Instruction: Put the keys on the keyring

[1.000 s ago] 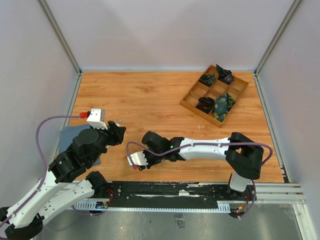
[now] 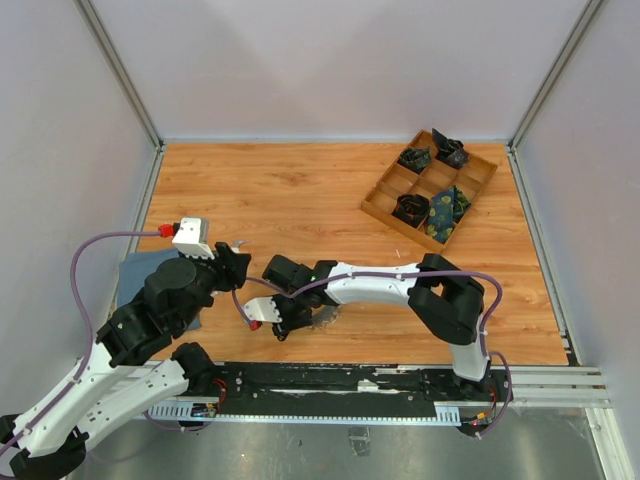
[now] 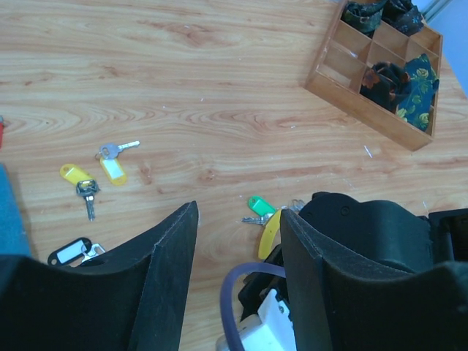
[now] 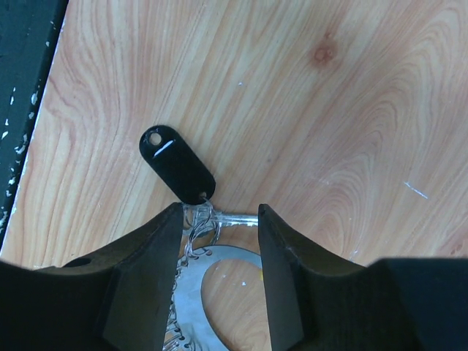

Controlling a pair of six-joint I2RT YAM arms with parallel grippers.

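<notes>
Below my open right gripper, a black tag [image 4: 178,164] lies with a silver key [image 4: 238,219] on the table. Between the fingers' lower part shows a flat grey ring [image 4: 191,281] edged with small wire loops, partly hidden by the left finger. My left gripper hangs over the table, fingers apart, nothing between them. Under it in the left wrist view lie a silver key [image 3: 119,149], another key [image 3: 88,197] with a yellow tag [image 3: 75,174], a black-framed tag [image 3: 69,251], and a green tag [image 3: 261,205] beside a key.
A wooden divided box [image 2: 380,207] holding dark cloth bundles stands at the back right. Under the left arm lies a blue cloth [image 2: 140,272]. The right arm [image 2: 375,285] reaches across the front of the table. The back middle of the table is clear.
The right arm has shifted left in the top view, its elbow and gripper both moving that way. The left arm looks still.
</notes>
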